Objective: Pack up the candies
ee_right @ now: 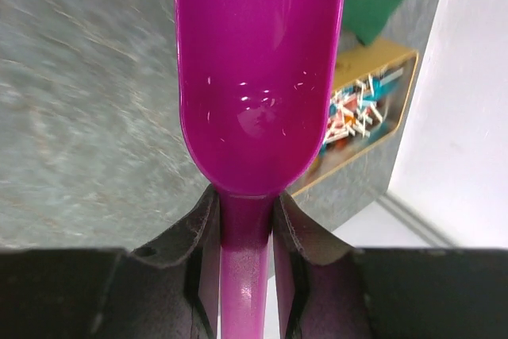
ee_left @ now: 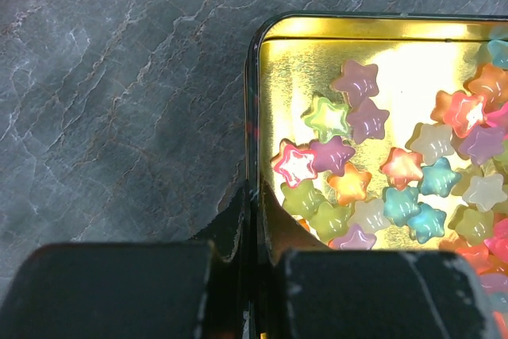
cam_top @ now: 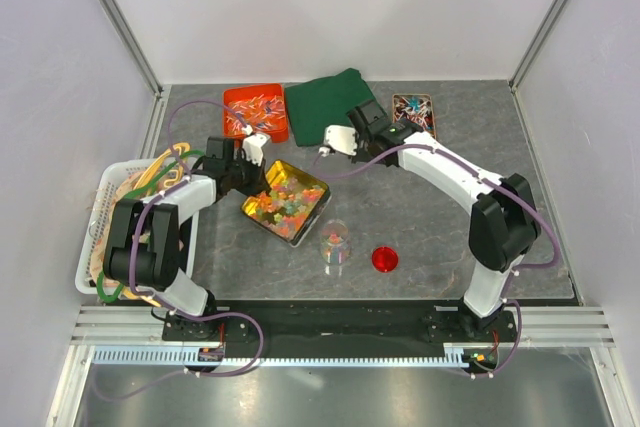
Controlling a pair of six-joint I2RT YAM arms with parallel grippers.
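A gold-lined tray (cam_top: 285,204) of star candies sits centre-left on the table; my left gripper is shut on its dark rim at a corner. My right gripper is raised at the back right, a magenta scoop (ee_right: 254,77) between its fingers; whether they are tight on it is hard to tell. A clear jar (cam_top: 335,242) with some candies stands front centre, a red lid (cam_top: 385,258) to its right.
At the back are a red bin (cam_top: 255,97), a green cloth (cam_top: 325,102) and a box of sticks (cam_top: 413,105). A white basket (cam_top: 98,227) fills the left. The front right is clear.
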